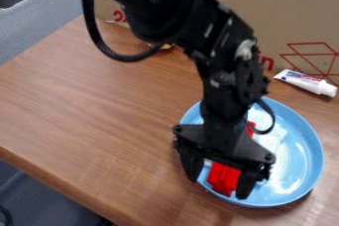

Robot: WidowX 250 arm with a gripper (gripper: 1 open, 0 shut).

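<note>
My black gripper (pixel 225 159) is low over a light blue plate (pixel 294 161), its open fingers around a red object (pixel 224 178). A pale item under the red object is mostly hidden by the gripper, so I cannot tell what it is.
A white tube (pixel 307 82) lies behind the plate at the right. A cardboard box (pixel 265 12) stands along the back. The wooden table (pixel 93 111) is clear to the left, with a grey edge beyond it.
</note>
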